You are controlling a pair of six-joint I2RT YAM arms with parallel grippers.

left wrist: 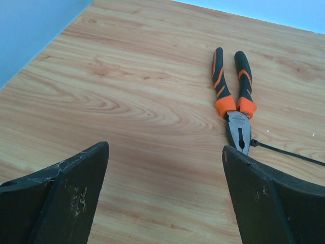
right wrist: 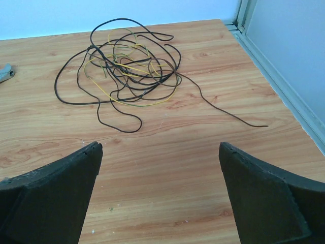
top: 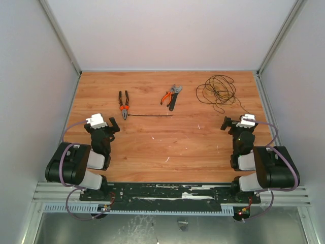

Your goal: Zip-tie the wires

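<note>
Black and yellow wires (top: 218, 90) lie in a loose tangle at the back right of the table; in the right wrist view the wires (right wrist: 174, 72) trail one dark end toward the right. A black zip tie (top: 151, 115) lies straight, left of the table's middle, its head (left wrist: 254, 143) close beside the pliers' nose. My left gripper (top: 106, 123) stands open at the left, nearer the front than the pliers, with nothing between its fingers. At the right, in front of the wires, my right gripper (top: 236, 123) is open and empty too.
Orange-and-black pliers (top: 124, 105) lie at the left back. Smaller orange-handled cutters (top: 167, 96) and an adjustable wrench (top: 174, 98) lie together at the back middle. The middle and front of the wooden table (top: 175, 147) are clear. Walls rise on the left, right and back.
</note>
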